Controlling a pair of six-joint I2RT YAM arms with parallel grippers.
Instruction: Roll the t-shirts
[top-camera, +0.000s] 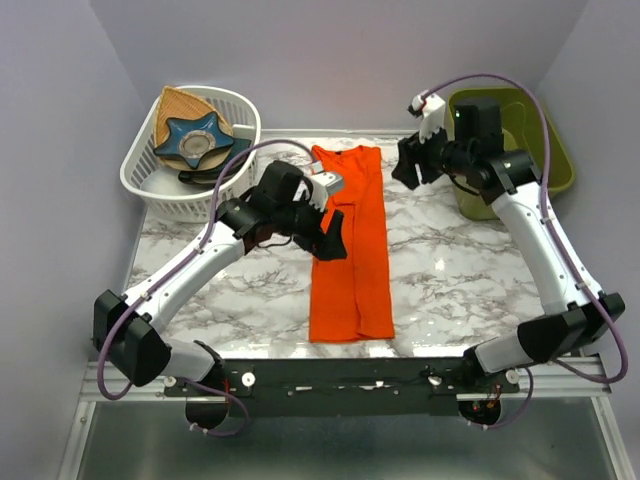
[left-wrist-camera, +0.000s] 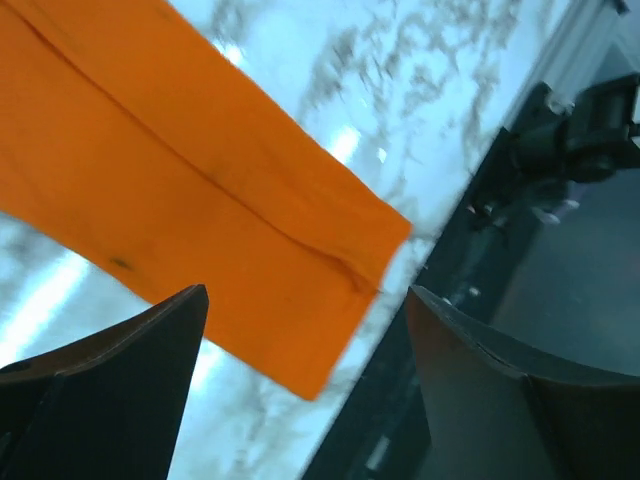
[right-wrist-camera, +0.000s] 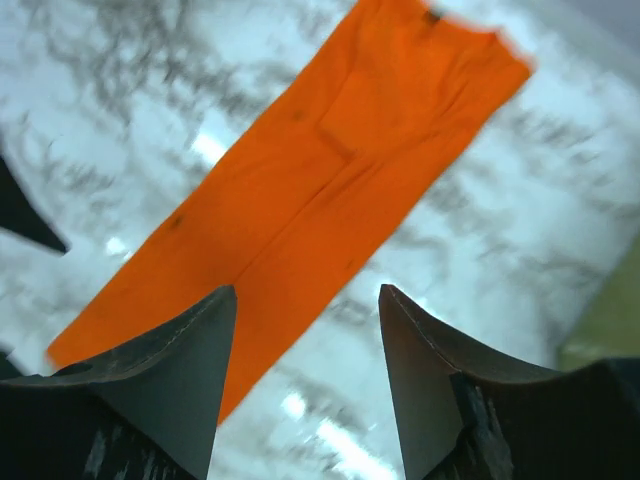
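Observation:
The orange t-shirt (top-camera: 350, 290) lies flat as a long narrow folded strip, running from the back of the table toward its front edge. My left gripper (top-camera: 331, 243) hangs over the middle of the strip, its fingers (left-wrist-camera: 165, 370) apart with no cloth between them. To the right of the cloth, above bare table, my right gripper (top-camera: 406, 168) is raised and open. In the right wrist view the whole strip (right-wrist-camera: 290, 220) stretches diagonally, with uneven creases at its back end.
A white basket (top-camera: 190, 208) with a blue star-shaped item (top-camera: 193, 140) stands at the back left. At the back right is a green bin (top-camera: 555, 150), partly behind the right arm. Bare marble table (top-camera: 430, 290) shows on both sides of the cloth.

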